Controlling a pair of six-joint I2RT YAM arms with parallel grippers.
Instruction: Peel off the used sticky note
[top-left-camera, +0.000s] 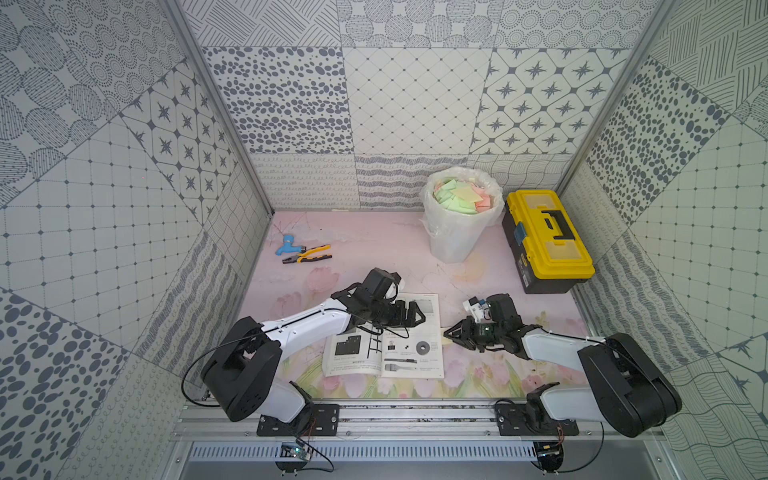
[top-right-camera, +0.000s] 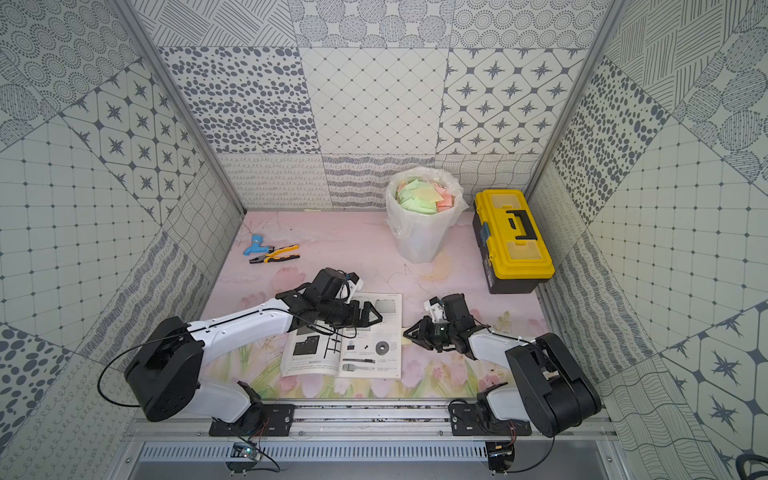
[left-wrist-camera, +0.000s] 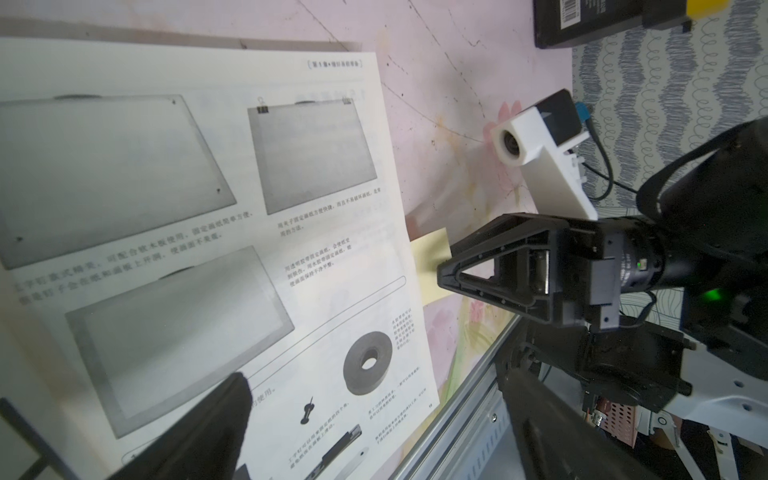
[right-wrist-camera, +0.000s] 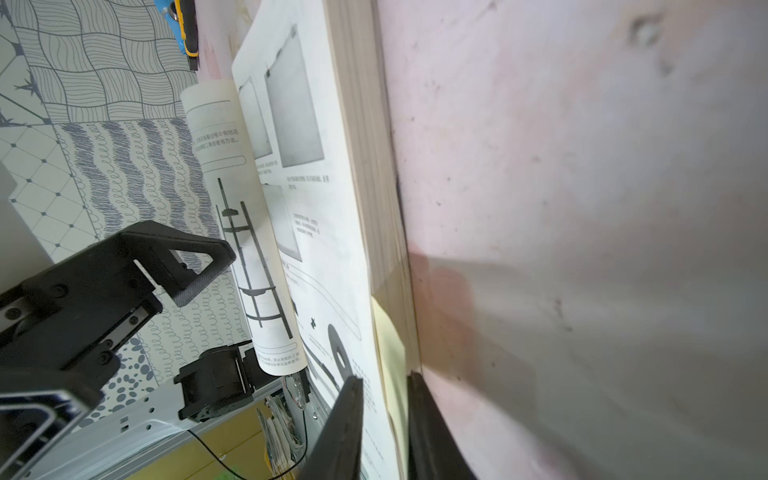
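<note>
An open book (top-left-camera: 412, 352) lies flat on the table. A pale yellow sticky note (left-wrist-camera: 429, 254) pokes out past its right-hand edge. In the right wrist view, the note (right-wrist-camera: 392, 360) rises between the two fingers of my right gripper, which is partly open with a gap still showing around the paper. From the left wrist view, this gripper reaches in from the right and covers part of the note. My left gripper hangs open above the right page, nothing between its blurred fingers.
A lined white bin (top-left-camera: 461, 228) full of coloured notes stands at the back. Right of it is a yellow-lidded toolbox (top-left-camera: 552, 232). Pliers (top-left-camera: 308, 254) and a blue tap (top-left-camera: 286, 244) lie at the back left. Table between them is clear.
</note>
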